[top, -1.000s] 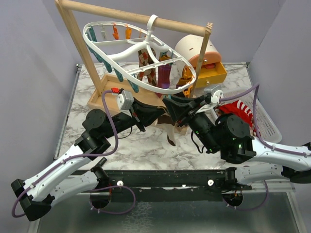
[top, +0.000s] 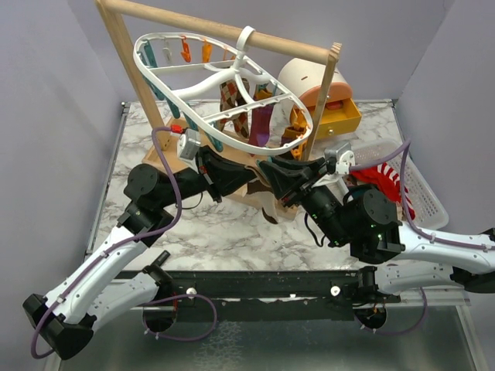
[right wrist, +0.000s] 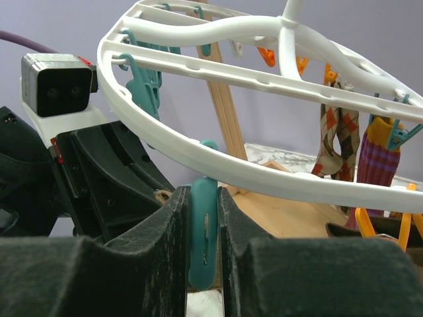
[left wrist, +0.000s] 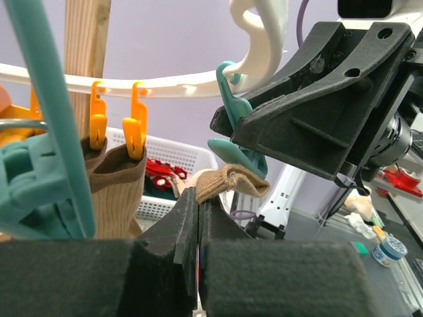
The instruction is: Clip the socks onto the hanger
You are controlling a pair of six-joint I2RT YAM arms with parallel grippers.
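Note:
In the left wrist view a tan sock cuff (left wrist: 232, 180) is pinched at the fingertips of my left gripper, which is shut on it. The cuff runs right, up to the lower end of a teal clip (left wrist: 232, 109) on the white hanger (left wrist: 178, 86); whether the clip bites it cannot be told. My right gripper is shut on that teal clip (right wrist: 203, 238), below the hanger's rim (right wrist: 264, 177). From above, the pale sock (top: 268, 202) dangles beneath the two grippers, its dark toe lowest.
Other socks hang clipped farther back, one a purple sock (top: 261, 125) and one patterned sock (top: 233, 100). A wooden frame (top: 216, 29) carries the hanger. At the right stands a white basket (top: 429, 205) with red cloth. Free marble table shows in front.
My left gripper has shifted a little to the left and toward the back. The hanging sock's toe has moved slightly up and left. The right gripper has barely moved.

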